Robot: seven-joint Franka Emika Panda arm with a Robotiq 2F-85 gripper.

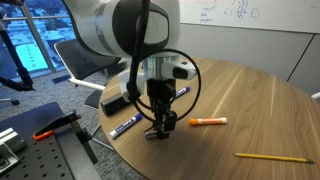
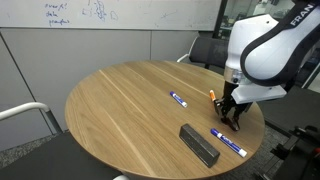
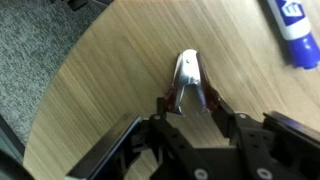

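Observation:
My gripper (image 1: 160,130) is low over the near edge of the wooden table, pointing down. In the wrist view its fingers (image 3: 166,107) stand a little apart, on either side of a slim item (image 3: 188,69) with a shiny, rounded silver end and a reddish-brown lower part. Whether the fingers touch it cannot be told. From the second exterior view, the gripper (image 2: 229,118) is seen close to the tabletop, beside a blue-and-white marker (image 2: 229,142). That marker (image 3: 293,30) also shows at the wrist view's upper right.
An orange marker (image 1: 208,121) and a yellow pencil (image 1: 274,157) lie to the right in exterior view 1. Another blue marker (image 2: 178,99) rests farther back, and a dark eraser-like block (image 2: 199,146) lies close by. The table's far end is bare.

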